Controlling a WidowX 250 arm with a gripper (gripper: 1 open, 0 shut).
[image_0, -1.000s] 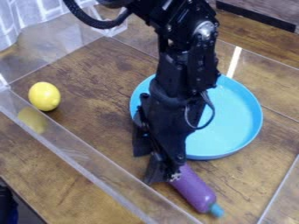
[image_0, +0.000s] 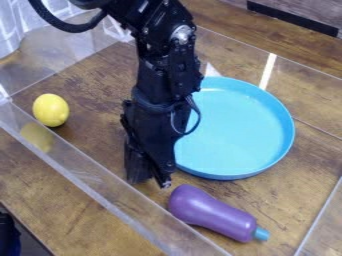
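Note:
My black gripper (image_0: 144, 170) hangs low over the wooden table, just left of the blue bowl (image_0: 247, 130), whose left part it hides. Its fingertips are dark and low, and appear shut with nothing visible between them. A purple eggplant toy (image_0: 211, 212) with a teal tip lies at the lower right, in front of the bowl and right of the gripper. A yellow lemon (image_0: 51, 110) lies at the left.
A clear plastic wall (image_0: 80, 185) runs diagonally along the lower left, beside the gripper and eggplant. The wooden table (image_0: 80, 80) is bare at the upper left and at the right edge.
The gripper has moved left, away from the eggplant, which now shows more fully and lies turned more horizontally than one second ago, shifted slightly left at its top end.

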